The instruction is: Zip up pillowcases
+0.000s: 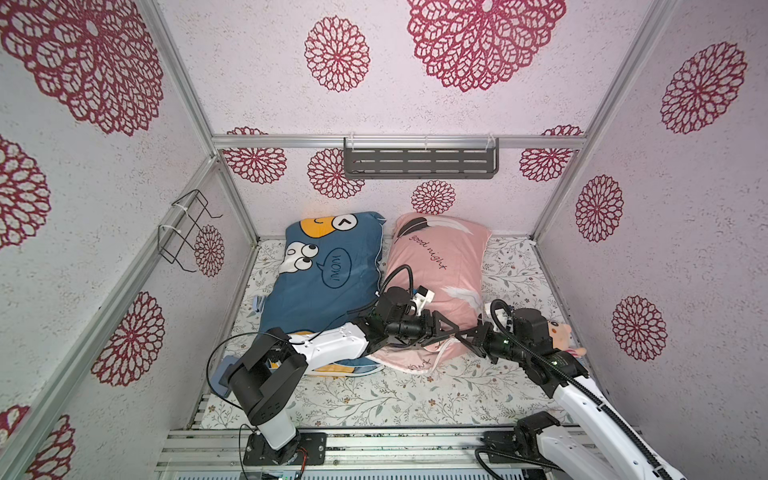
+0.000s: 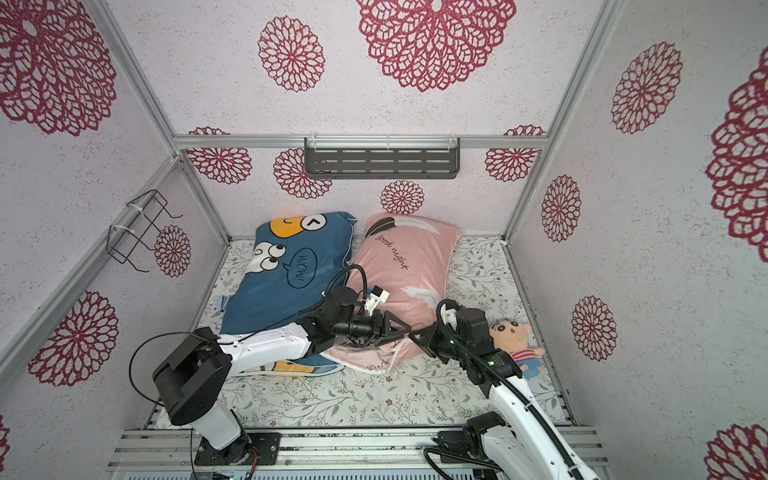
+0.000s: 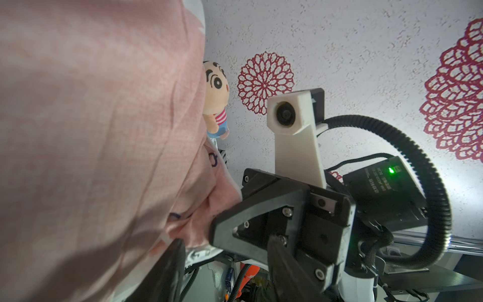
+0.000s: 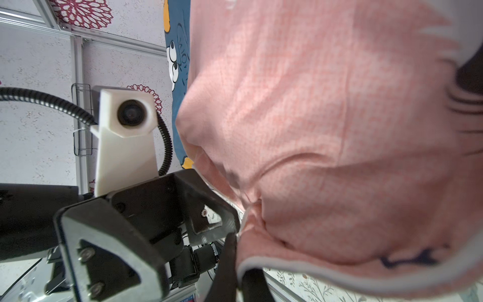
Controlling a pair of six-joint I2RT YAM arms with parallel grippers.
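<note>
The pink pillowcase (image 1: 436,268) lies right of the blue one (image 1: 320,284). Its lower right corner, with white piping (image 4: 352,279), is at my right gripper (image 1: 473,334), which is shut on that edge in the right wrist view. My left gripper (image 1: 448,328) reaches across the pink case's lower end to the same corner, close beside the right gripper; its fingers in the left wrist view stand apart, with pink cloth close by. The zip pull itself is not clearly visible.
A plush doll (image 2: 512,344) lies to the right of the pink pillowcase. A shelf (image 1: 421,164) hangs on the back wall and a wire rack (image 1: 180,232) on the left wall. Bare sheet shows along the front.
</note>
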